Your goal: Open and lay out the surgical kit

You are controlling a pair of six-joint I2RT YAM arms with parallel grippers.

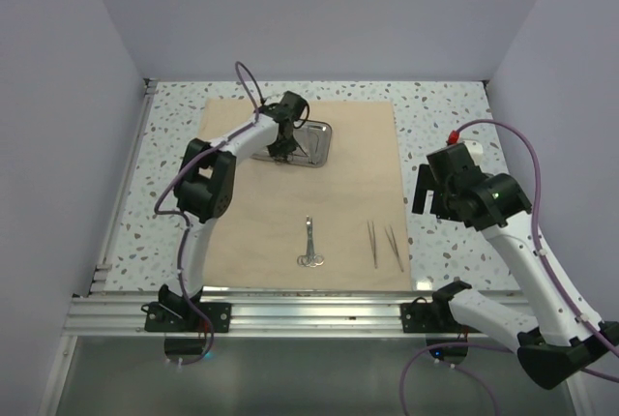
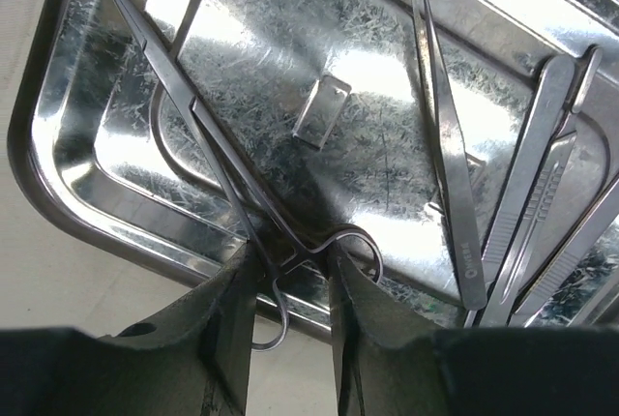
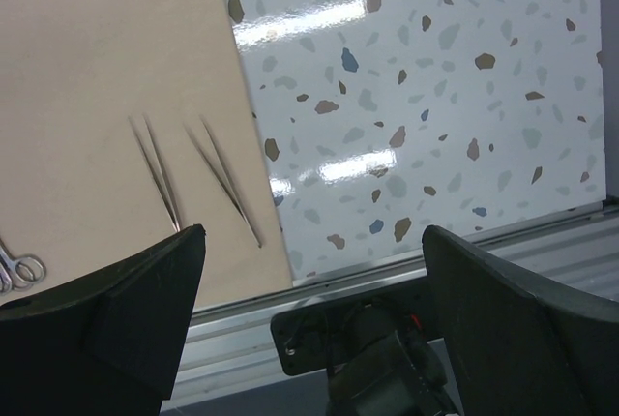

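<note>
The metal tray (image 1: 326, 145) rests toward the back of the mat. In the left wrist view a pair of scissors-like forceps (image 2: 179, 82) lies slantwise in it, its handle rings by the tray's near wall. My left gripper is over those rings, partly open, one finger on each side of the handle shanks; a firm hold does not show. Also in the tray are tweezers (image 2: 455, 174) and several slim handled tools (image 2: 527, 164). Over the table's right side, my right gripper stands open and empty.
Another ringed instrument (image 1: 309, 246) lies on the tan mat (image 1: 261, 232) at the front middle. Two tweezers, one left (image 1: 373, 244) and one right (image 1: 395, 249), lie near the mat's front right corner. The mat's centre is bare.
</note>
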